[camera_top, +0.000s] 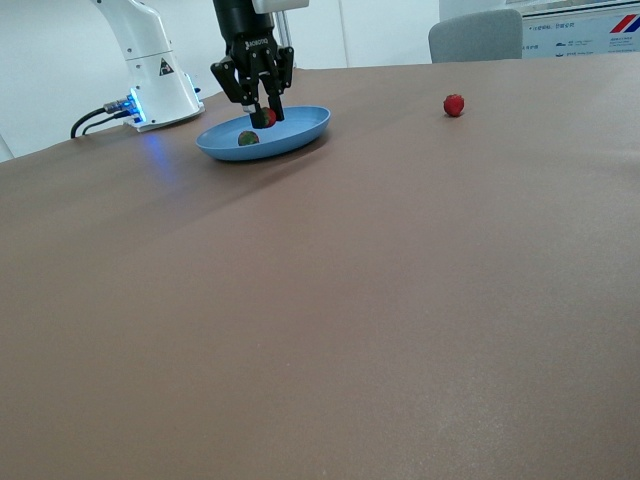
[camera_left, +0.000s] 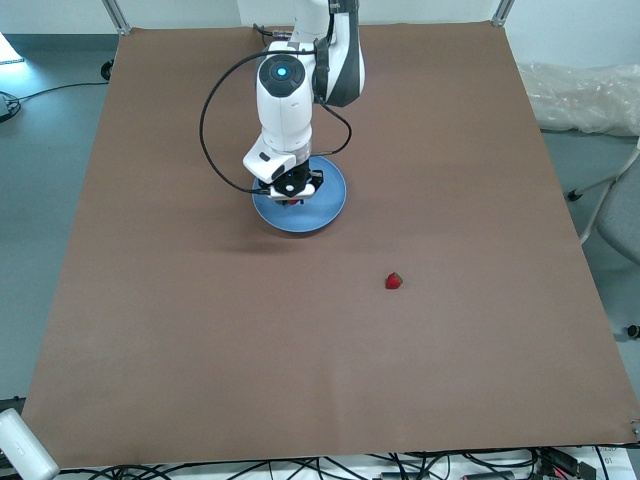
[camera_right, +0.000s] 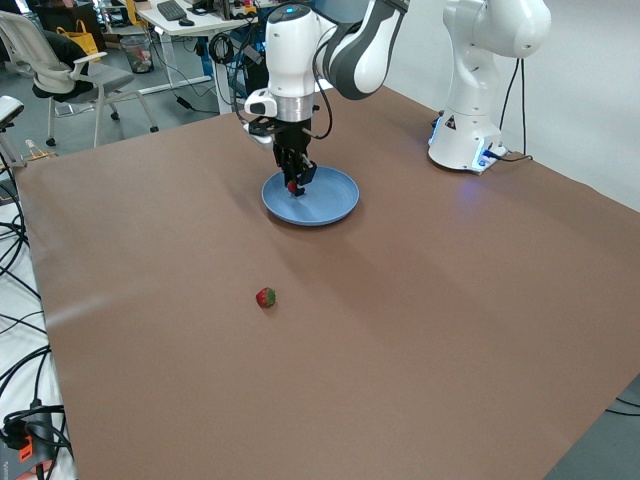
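My gripper (camera_top: 267, 118) is low over the blue plate (camera_left: 330, 200), shut on a strawberry (camera_top: 269, 114), which also shows at its fingertips in the right view (camera_right: 292, 187). Another strawberry (camera_top: 248, 138) lies on the plate. In the left view the gripper's tips are mostly hidden under the wrist. A lone strawberry (camera_left: 393, 281) lies on the brown table (camera_left: 300, 360), apart from the plate, also seen in the top view as a red berry (camera_top: 454, 105).
The table is otherwise bare, with wide free room around the plate. The white base of my own arm (camera_right: 470, 100) stands at the table edge near the wall. Cables run along another edge.
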